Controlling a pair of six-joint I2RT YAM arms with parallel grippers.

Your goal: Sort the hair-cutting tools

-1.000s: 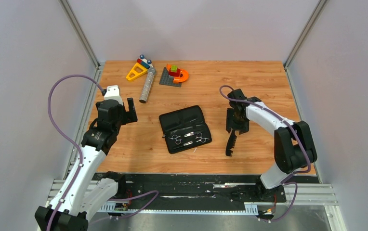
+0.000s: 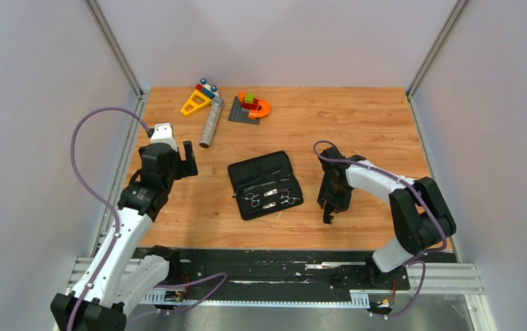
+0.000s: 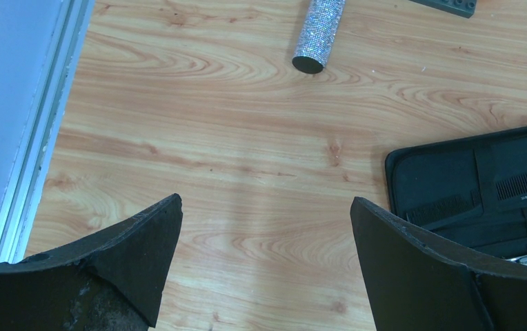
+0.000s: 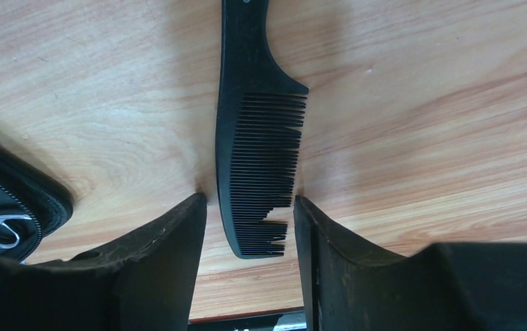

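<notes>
A black comb (image 4: 254, 158) lies on the wood right of the open tool case (image 2: 261, 169), largely covered by my right gripper (image 2: 329, 204) in the top view. In the right wrist view the fingers of my right gripper stand part open on either side of the comb's toothed end. The case holds scissors (image 2: 290, 197), combs (image 3: 523, 185) and other slim tools. My left gripper is open, empty, over bare wood left of the case.
A glittery cylinder (image 2: 211, 125), a yellow toy (image 2: 194, 103) and a grey plate (image 2: 239, 112) with bricks lie at the back. Bare wood lies at the back right and left of the case.
My right gripper and arm have moved toward the table's front edge, over the comb, which now shows less in the top view. The left arm is still.
</notes>
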